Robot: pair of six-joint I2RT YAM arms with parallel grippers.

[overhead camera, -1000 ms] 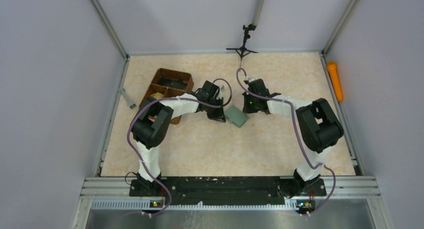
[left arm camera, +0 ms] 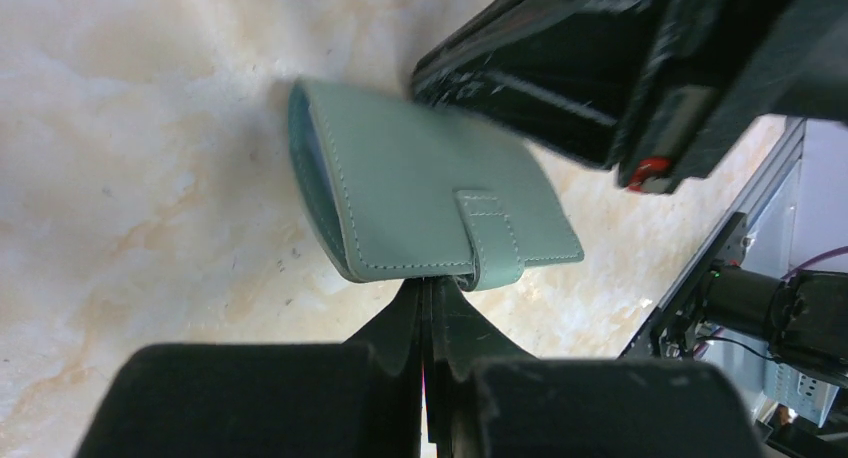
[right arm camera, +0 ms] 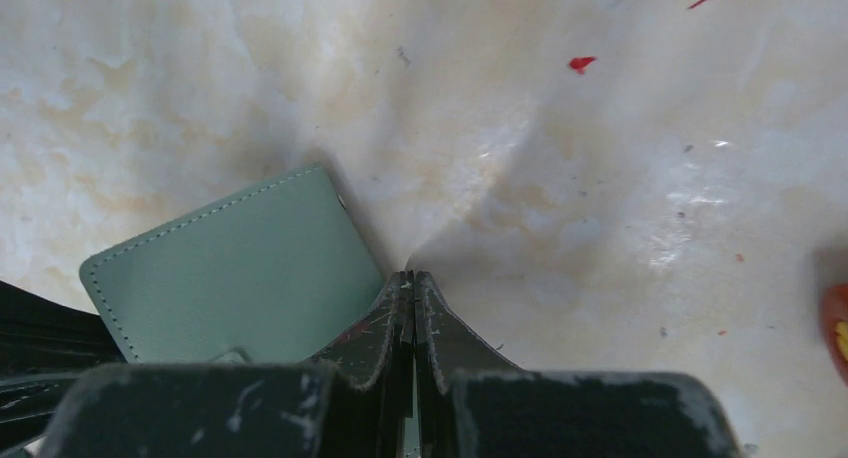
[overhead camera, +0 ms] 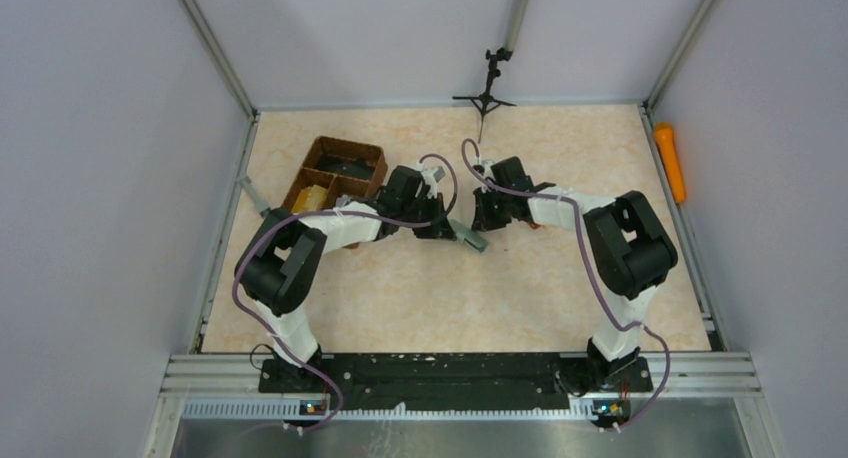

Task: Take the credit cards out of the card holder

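Note:
The grey-green card holder (left arm camera: 420, 188) is tilted at the table's middle, its strap (left arm camera: 492, 238) along the lower edge. My left gripper is shut at that edge beside the strap, nothing pinched at its fingertips. On the far side, my right gripper is shut with nothing visible between its fingers. Its tips are close against the holder's edge; whether they touch is hard to tell. In the right wrist view, the stitched face of the holder (right arm camera: 235, 263) lies left of those tips. No credit cards show; the inside of the holder is mostly hidden.
A brown divided box (overhead camera: 345, 143) stands behind the left arm. A grey object (overhead camera: 255, 196) lies by the left edge, and an orange one (overhead camera: 669, 162) along the right wall. Part of a red item (right arm camera: 838, 323) sits beyond the right gripper. The front of the table is clear.
The holder has gone from broad and flat-looking to narrow and tilted in the top view. My left gripper has shifted slightly left, and the right gripper has also come left, closer to the holder.

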